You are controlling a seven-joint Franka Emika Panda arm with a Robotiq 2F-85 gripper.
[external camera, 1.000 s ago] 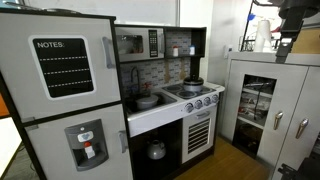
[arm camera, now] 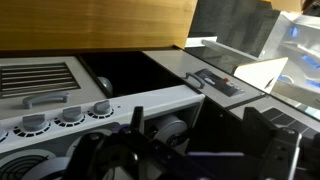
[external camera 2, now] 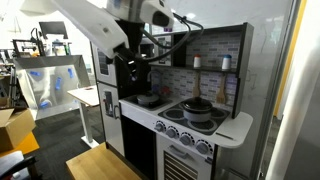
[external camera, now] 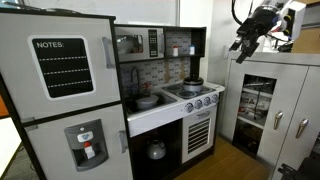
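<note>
My gripper (external camera: 239,46) is in the air at the upper right of exterior view 1, in front of the grey cabinet. In the wrist view, the dark fingers of the gripper are spread apart with nothing held between them. Below is the toy kitchen. A lidded dark pot (external camera 2: 198,108) stands on its stove (external camera 2: 196,120), and a round grey pan (external camera: 147,102) sits in the sink area. On the open lower shelf, a metal kettle (external camera: 156,150) is visible. The gripper touches none of these.
A white toy fridge (external camera: 70,100) adjoins the kitchen on the left. Stove knobs (arm camera: 70,115) and an oven door (arm camera: 38,80) line its front. Small bottles (external camera 2: 227,62) stand on the upper shelf. Wooden floor (external camera: 228,162) lies clear in front.
The arm has come down and leftward into exterior view 1 from the upper right edge, where only part of it showed before. The kitchen items have stayed in place.
</note>
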